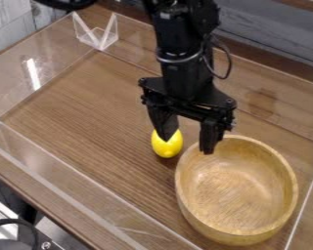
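Note:
The black robot arm hangs from the top centre, with its gripper [186, 135] open, two dark fingers spread apart over the area just above a yellow object [167, 142] and the left rim of a large tan bowl. The yellow object, rounded and small, lies on the wooden surface under the left finger, partly hidden by it. Nothing shows held between the fingers. The tan bowl [238, 190] sits at the lower right and looks empty.
The wooden table [67, 137] is mostly clear on the left. A clear plastic object [94, 31] stands at the upper left. Dark cables show at the lower left corner.

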